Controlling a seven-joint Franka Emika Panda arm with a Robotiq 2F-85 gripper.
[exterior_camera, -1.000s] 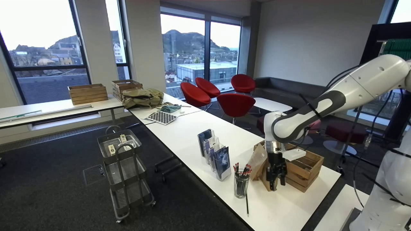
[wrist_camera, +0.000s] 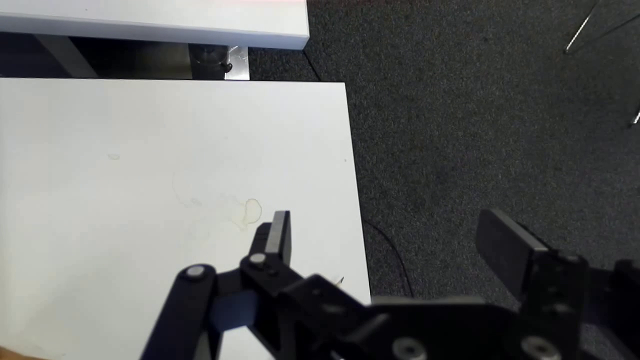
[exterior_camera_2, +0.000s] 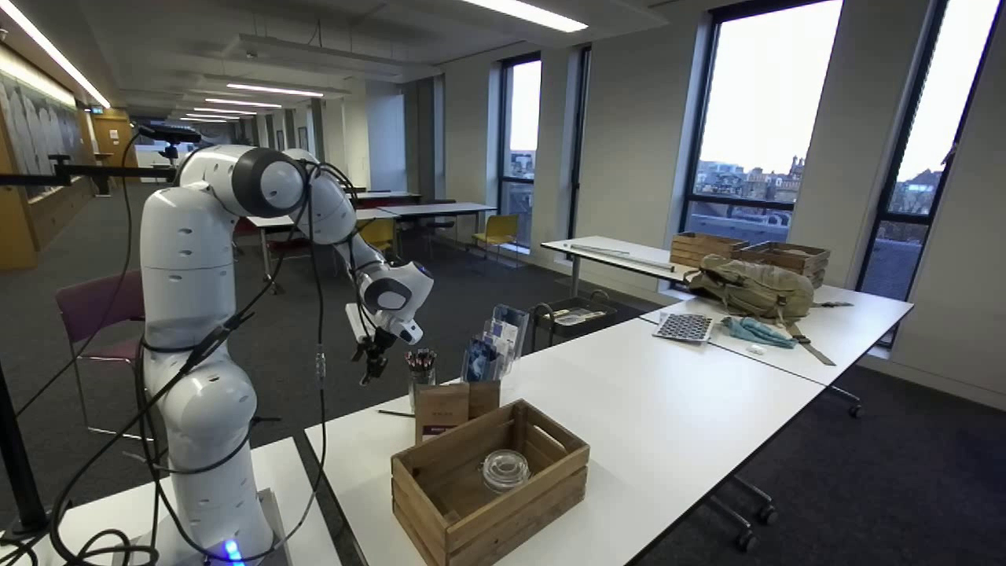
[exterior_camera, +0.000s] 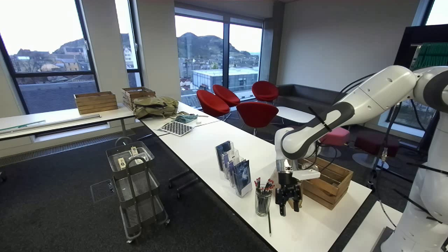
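Note:
My gripper (exterior_camera: 289, 210) hangs above the white table (wrist_camera: 180, 138), its fingers (wrist_camera: 279, 237) spread wide apart with nothing between them. Beside it in exterior view 1 stands a glass (exterior_camera: 263, 203) full of dark pencils with red ends. One loose pencil (exterior_camera: 269, 223) lies flat on the tabletop in front of that glass. Below the fingers, the wrist view shows the table's edge and dark carpet; a small dark tip (wrist_camera: 340, 281) peeks out behind the gripper body.
A clear leaflet holder (exterior_camera: 242, 178) stands behind the glass. Brown paper packets (exterior_camera_2: 441, 411) stand next to a wooden crate (exterior_camera_2: 490, 514) with a glass jar (exterior_camera_2: 505, 470) inside. Further along, the tabletop is largely bare; a bag (exterior_camera_2: 750, 288) lies at its far end.
In exterior view 1 my gripper has moved left, from in front of the packets and crate to beside the pencil glass. The loose pencil and the glass have stayed put.

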